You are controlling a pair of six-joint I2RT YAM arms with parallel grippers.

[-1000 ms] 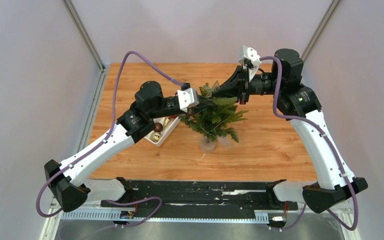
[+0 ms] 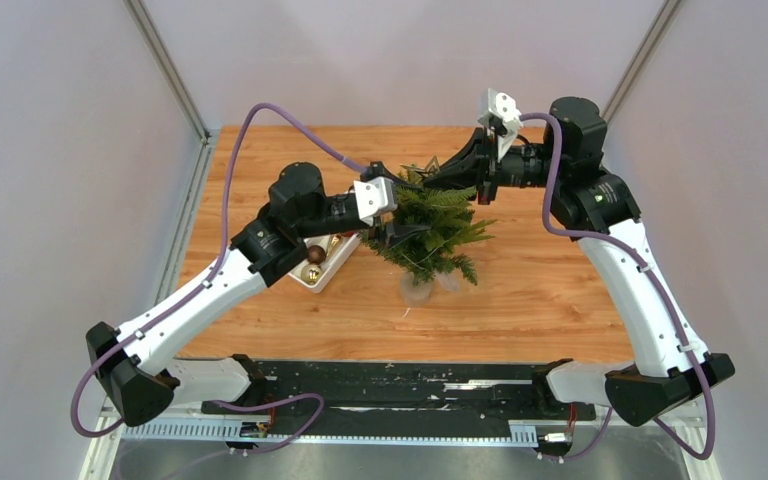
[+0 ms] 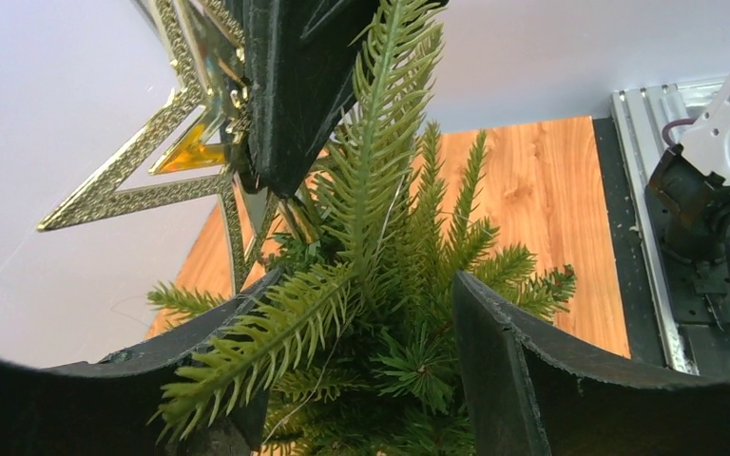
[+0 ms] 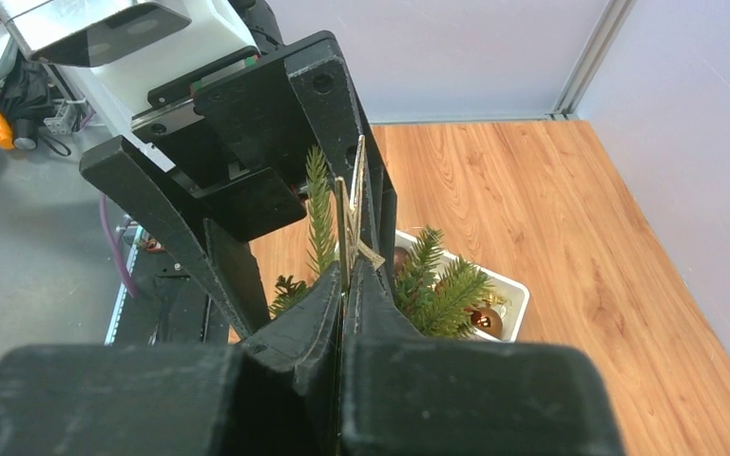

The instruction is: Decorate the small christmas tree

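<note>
The small green tree (image 2: 430, 240) stands mid-table in a pale pot (image 2: 416, 291). A gold star (image 3: 138, 201) with an openwork outline is at the tree's top. My right gripper is shut on that star, which shows edge-on between its fingertips in the right wrist view. From the left, my left gripper (image 2: 418, 207) reaches around the upper tree, its fingers (image 3: 504, 347) well apart. Green sprigs (image 3: 380, 161) rise between and in front of those fingers, not pinched. Whether the star's lower end touches the stem is hard to tell.
A white box (image 2: 336, 267) holding brown and gold baubles (image 2: 313, 273) lies left of the tree, partly beneath my left arm. Both grippers are close together at the treetop. The table's right side (image 2: 555, 290) is bare.
One second ago the left gripper's fingers were together at the tree; they have since spread apart. The right arm looks nearly still.
</note>
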